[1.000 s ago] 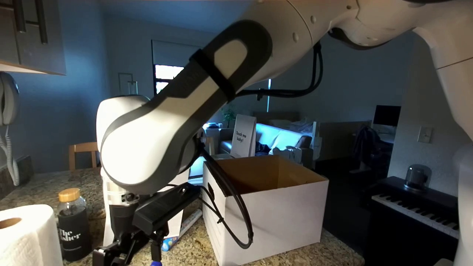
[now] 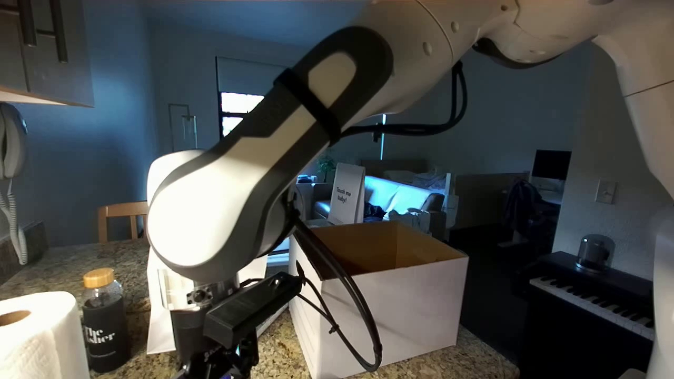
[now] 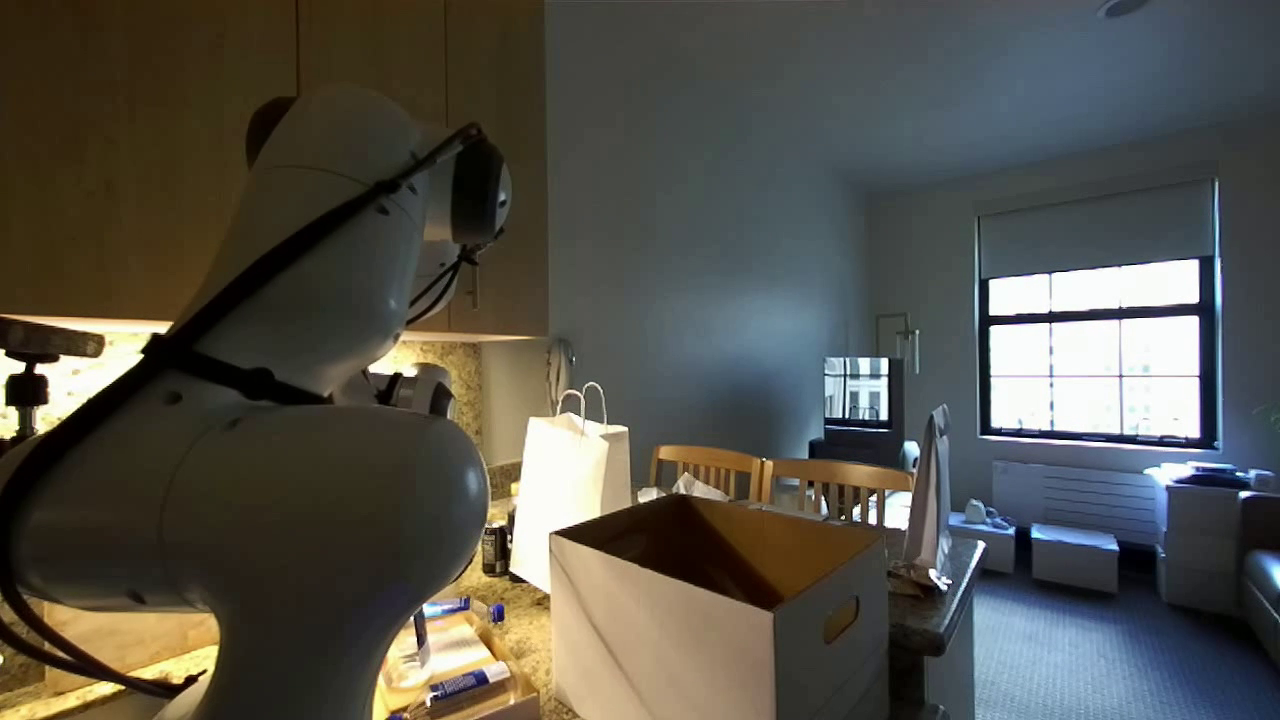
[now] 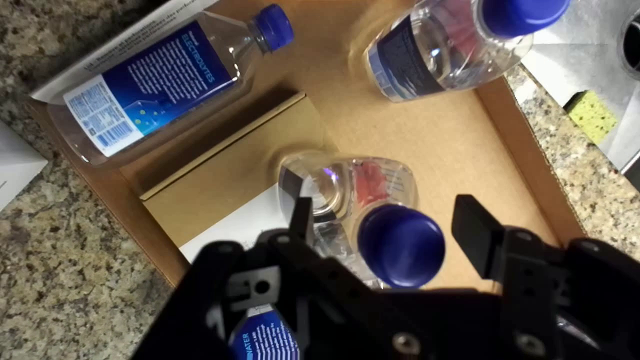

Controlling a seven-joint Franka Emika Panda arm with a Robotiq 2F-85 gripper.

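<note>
In the wrist view, my gripper is over a shallow cardboard tray [image 4: 414, 129], its fingers apart. A clear bottle with a dark blue cap [image 4: 400, 245] stands between them, with a visible gap on either side of the cap. Lying along the tray's upper left is a bottle with a blue label [image 4: 171, 84]. Another clear bottle [image 4: 411, 57] is at the top right. Part of a blue-labelled bottle [image 4: 265, 337] shows below my left finger. The gripper's tips are below the frame in exterior view 1 and hidden in exterior view 2.
Close by stands a large open white box [image 2: 395, 309], with a white paper bag [image 3: 570, 492] behind it in exterior view 2. A dark bottle [image 2: 105, 328] and a paper towel roll [image 2: 47, 341] occupy the left counter. A yellow sponge [image 4: 591, 117] lies outside the tray.
Compared with a second ago, the arm's wrist is lower and slightly further right in exterior view 1.
</note>
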